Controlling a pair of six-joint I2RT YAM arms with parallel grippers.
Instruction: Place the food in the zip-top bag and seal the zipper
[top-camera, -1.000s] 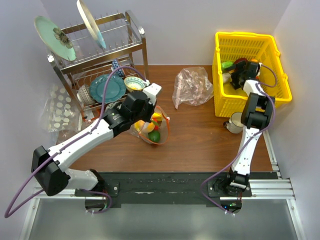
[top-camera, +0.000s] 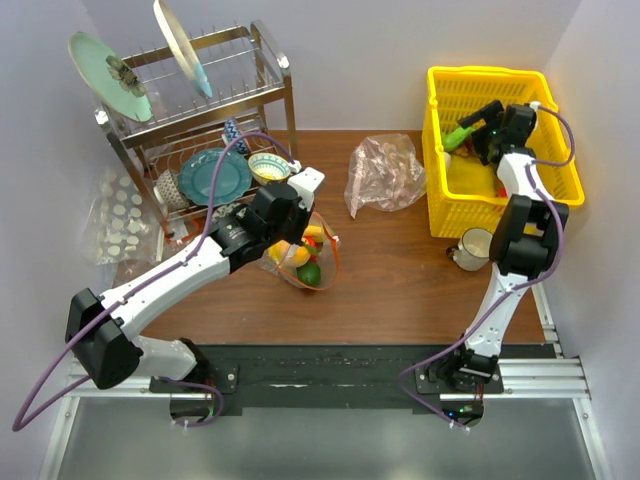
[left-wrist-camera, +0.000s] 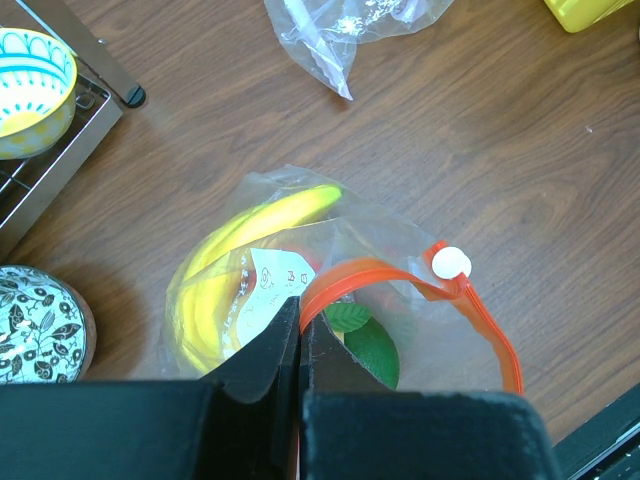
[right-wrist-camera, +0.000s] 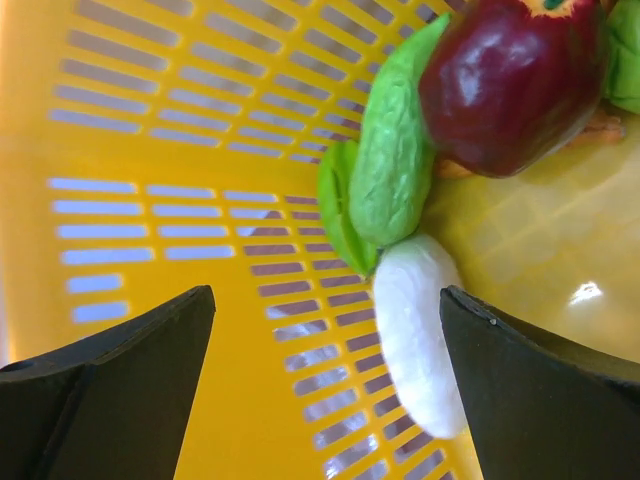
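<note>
Orange zipper trim (left-wrist-camera: 360, 272) tops the clear zip top bag (top-camera: 322, 275); a banana (left-wrist-camera: 285, 212), a white-labelled item and something green show inside it. My left gripper is shut with that trim pinched between its fingertips, holding the bag's mouth up and open. In the yellow basket (top-camera: 470, 218), my right gripper stands open with nothing held. Ahead of its fingers lie a white oblong food (right-wrist-camera: 415, 330), a green pod-like vegetable (right-wrist-camera: 392, 150) and a dark red round fruit (right-wrist-camera: 510, 85).
An empty-looking clear plastic bag (top-camera: 385, 175) lies left of the basket. A white mug (top-camera: 472, 250) stands close to the basket's front. The dish rack (top-camera: 200, 120) with plates and bowls rises behind my left arm. Between the arms the table holds a clear plastic bag and a white mug.
In the basket, my right gripper moved right and up in the top view. The basket shifted slightly toward the front. My left arm and the zip top bag stay put.
</note>
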